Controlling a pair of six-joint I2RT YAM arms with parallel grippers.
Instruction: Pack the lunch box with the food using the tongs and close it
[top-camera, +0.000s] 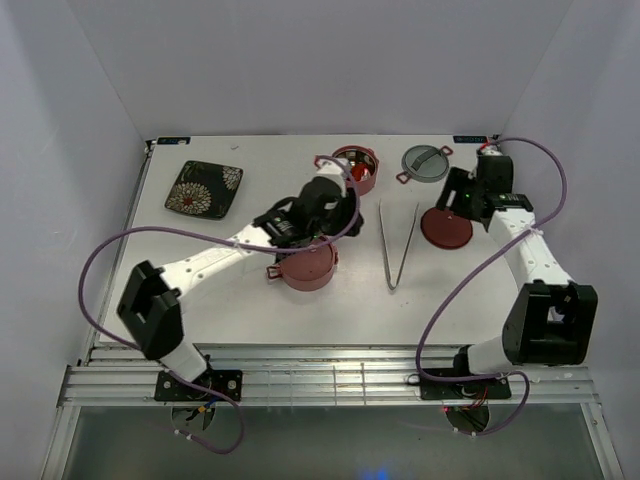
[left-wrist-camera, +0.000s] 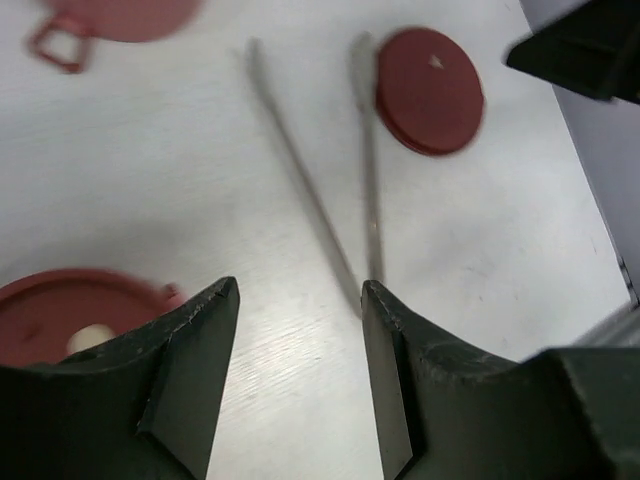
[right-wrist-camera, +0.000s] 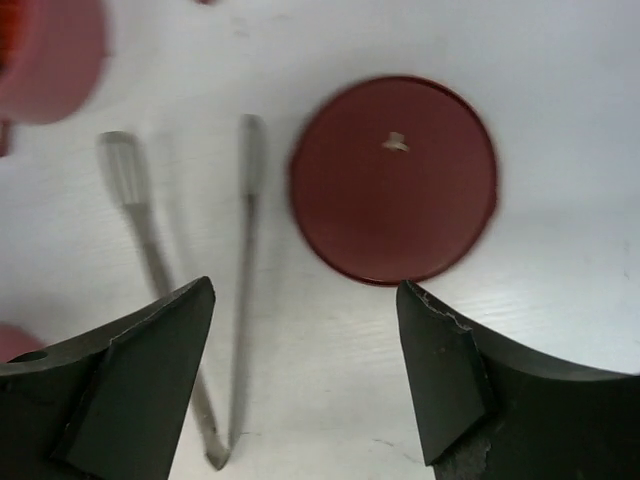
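My left gripper is open above the table, right of the lidded red pot (top-camera: 306, 270) in the top view. My right gripper hangs open over the right side, near the dark red round disc (top-camera: 447, 230). Long metal tongs (top-camera: 394, 270) lie between pot and disc, arms spread. At the back, a second red pot (top-camera: 365, 180) stands uncovered with orange-red contents, partly behind my left arm.
A grey round lid (top-camera: 425, 170) with red handles lies at the back right. A dark flower-patterned square plate (top-camera: 200, 185) sits at the back left. The front of the table (top-camera: 220, 320) is clear.
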